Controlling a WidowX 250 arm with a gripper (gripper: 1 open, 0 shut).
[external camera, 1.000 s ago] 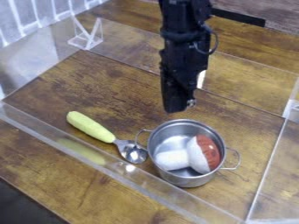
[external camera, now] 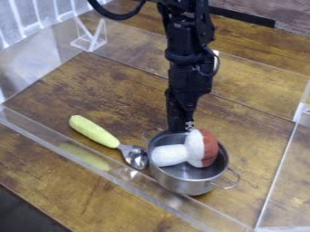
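My black gripper (external camera: 182,121) hangs shut just over the back rim of a metal pot (external camera: 184,181), with nothing visible between its fingers. In the pot lies a mushroom toy with a white stem (external camera: 169,155) and a red and white cap (external camera: 204,148). To the left of the pot lies a metal spoon with a pale yellow handle.
Clear plastic walls (external camera: 285,181) edge the wooden table (external camera: 72,86) at the front, right and back left. The table's left and middle are largely bare.
My gripper has come down toward the pot. The pot sits slightly further left, and the mushroom toy inside it is shifted.
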